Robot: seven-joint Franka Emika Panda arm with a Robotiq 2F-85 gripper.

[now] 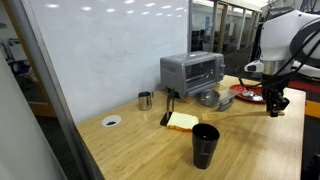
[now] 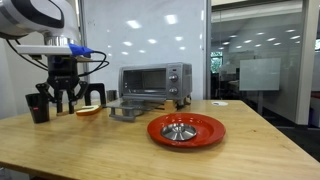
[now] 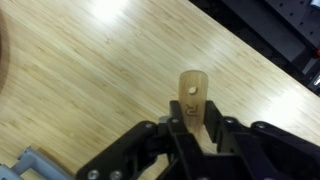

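A pale wooden handle (image 3: pixel 193 92) with a small hole near its end stands between the fingers in the wrist view. My gripper is shut on it. In exterior view 1, my gripper (image 1: pixel 274 109) is low over the right part of the table; the tool's far end is hard to make out against the similar wood. In exterior view 2, my gripper (image 2: pixel 63 102) is at the left, close to the black cup (image 2: pixel 39 108) in the picture. The same black cup (image 1: pixel 205 146) stands at the table's front in exterior view 1.
A yellow and white slice (image 1: pixel 182 121) lies mid-table, near a metal cup (image 1: pixel 145 101) and the toaster oven (image 1: pixel 192 72). A red plate (image 2: pixel 214 131) carries a shiny metal bowl (image 2: pixel 178 131). Bare table (image 2: pixel 255 150) shows at the right.
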